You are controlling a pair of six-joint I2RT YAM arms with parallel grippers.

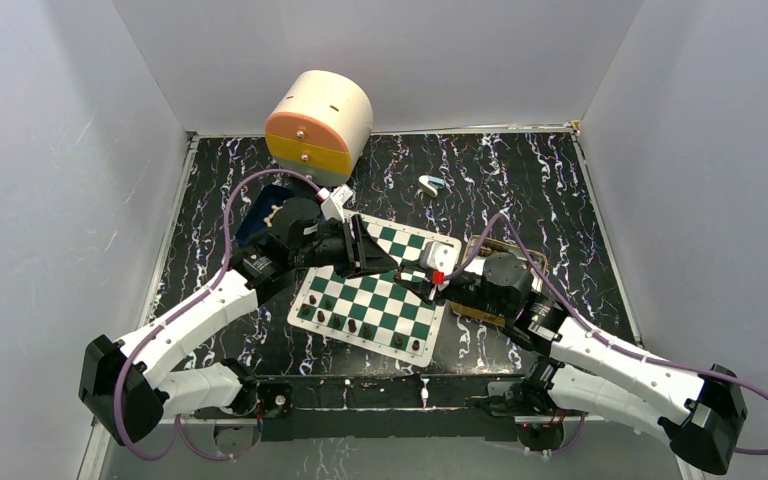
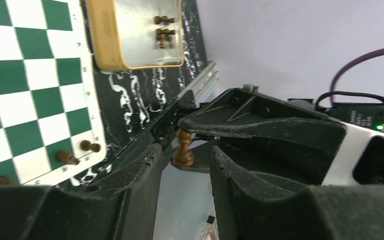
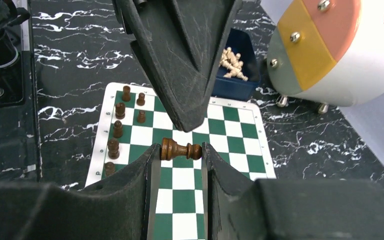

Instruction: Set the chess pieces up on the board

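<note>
A brown chess piece [image 3: 181,150] lies crosswise between the fingertips of my right gripper, which is shut on it. In the left wrist view this piece [image 2: 183,149] hangs beyond the parted fingers of my left gripper; a gap shows between them, and whether they touch it cannot be told. Over the middle of the chessboard [image 1: 370,214], both grippers face each other closely. Several dark pieces stand along the board's near edge, among them a brown piece [image 3: 113,148]. More brown pieces [image 2: 165,33] lie in the yellow-rimmed box [image 2: 106,37].
A dark blue box [image 3: 236,90] with pale pieces stands beyond the board's left corner. The drawer cabinet [image 1: 318,115] is at the back, and a small white-and-teal object [image 1: 430,185] lies right of it. Black marble tabletop at the back right is free.
</note>
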